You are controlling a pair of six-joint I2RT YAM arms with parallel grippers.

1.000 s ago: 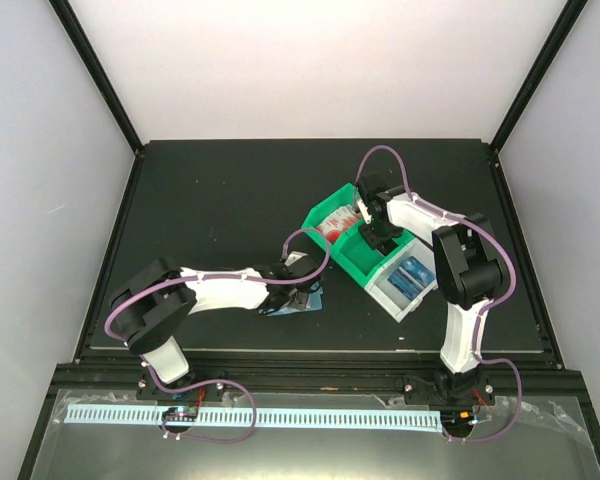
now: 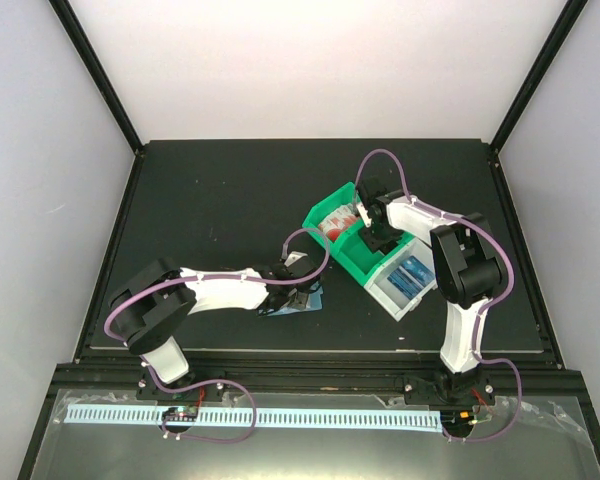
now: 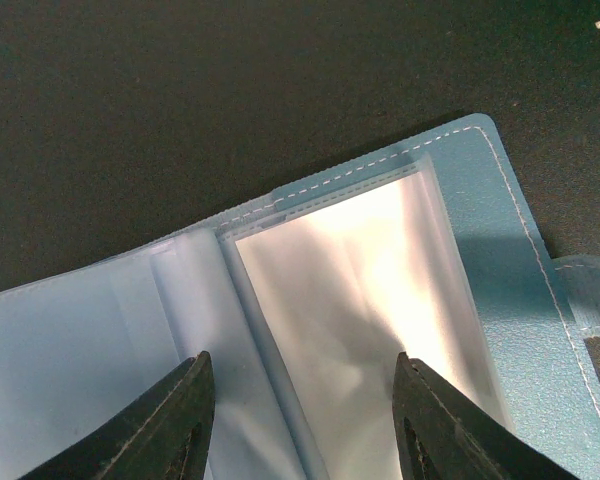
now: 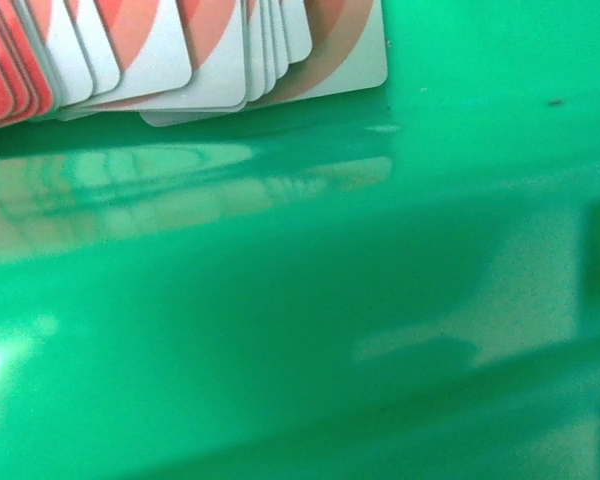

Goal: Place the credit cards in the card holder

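Note:
In the left wrist view, the pale blue card holder [image 3: 130, 310] lies flat with stitched edges and a clear pocket [image 3: 350, 290]. Over it stands my left gripper, its fingers well apart and no card between them. From above, only part of the holder [image 2: 310, 304] shows beside that arm. Red and white cards [image 2: 338, 221] stand in one end of the green box; the right wrist view shows their fanned corners [image 4: 200, 60] along its top. My right gripper [image 2: 383, 240] is at the box's middle; its fingers are out of the wrist view and their spacing is unclear.
The green box [image 2: 356, 262] joins a white compartment [image 2: 382, 297] holding blue cards [image 2: 410, 278]. The right arm reaches over its right side. Black table [image 2: 210, 200] lies clear at the back left.
The right gripper has shifted very slightly within the green box. The left arm, the holder and the box look unmoved.

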